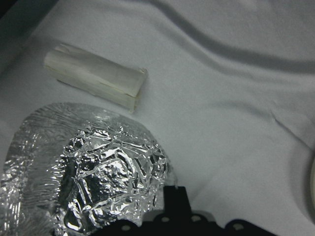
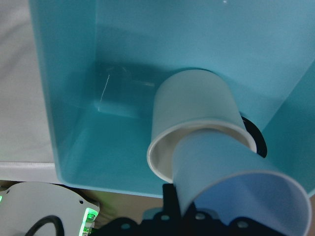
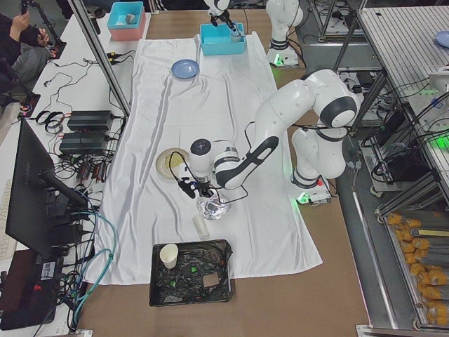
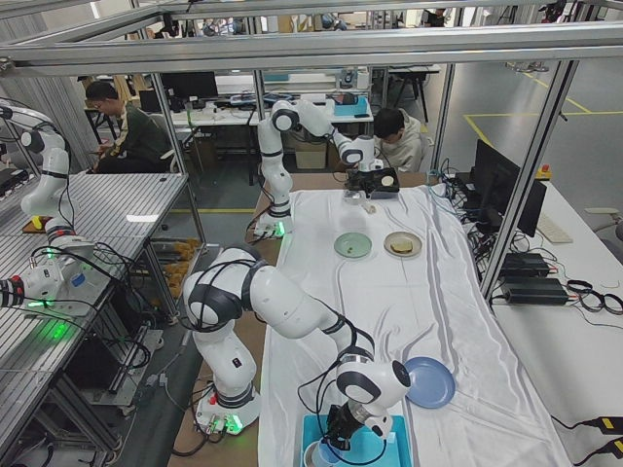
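My left gripper is holding a crumpled foil item [image 1: 98, 172] above the white cloth, with a pale roll [image 1: 93, 73] beside it. My right gripper is at the blue bin [image 2: 113, 142], shut on a light blue cup [image 2: 221, 160], which lies tilted against a white cup [image 2: 194, 103] in the bin.
A tan plate [image 3: 163, 160] holds something yellow; a green plate [image 4: 352, 244] is partly hidden in the left camera view. A blue plate [image 4: 429, 382] lies near the bin. A black tray [image 3: 189, 288] holds a cream cup [image 3: 168, 255] and small items.
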